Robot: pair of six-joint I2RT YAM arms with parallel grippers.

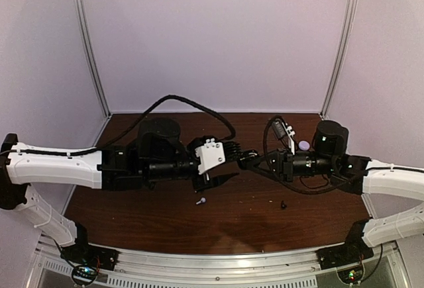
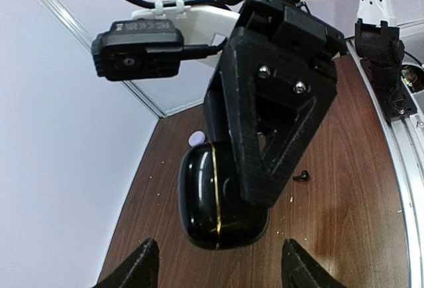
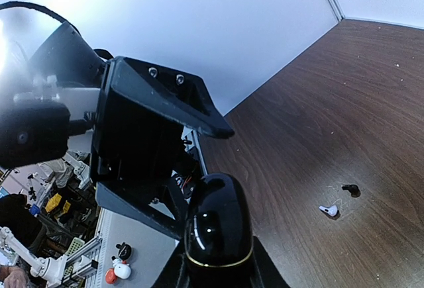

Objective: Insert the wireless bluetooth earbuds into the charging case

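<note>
The black charging case [image 1: 248, 160] with a gold seam is held in my right gripper, seen close in the left wrist view [image 2: 213, 195] and right wrist view [image 3: 218, 218]. My left gripper has its fingers apart just short of the case, with nothing between them. A white earbud [image 3: 329, 210] and a dark earbud [image 3: 351, 189] lie on the table below. Another dark earbud [image 1: 283, 204] lies to the right in the top view.
The wooden table [image 1: 152, 222] is mostly clear. A pale purple round object [image 1: 304, 145] sits behind the right arm. Walls enclose the back and sides.
</note>
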